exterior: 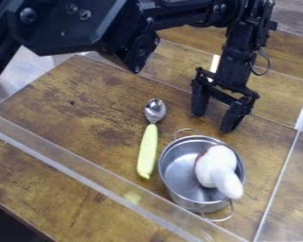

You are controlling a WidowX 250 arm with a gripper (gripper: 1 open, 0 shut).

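Note:
My black gripper [222, 102] hangs low over the wooden table at the upper right, open, with nothing visible between its fingers. Below it a steel pot [185, 168] with two wire handles holds a white object [219, 172], with some reddish colour at its edge. Left of the pot a spoon [154, 111] with a pale yellow-green handle [147, 151] lies upright along the view, bowl toward the back.
Clear plastic walls [79, 176] border the wooden work area [73, 112]. The left of the surface is bare. The dark arm covers much of the top left.

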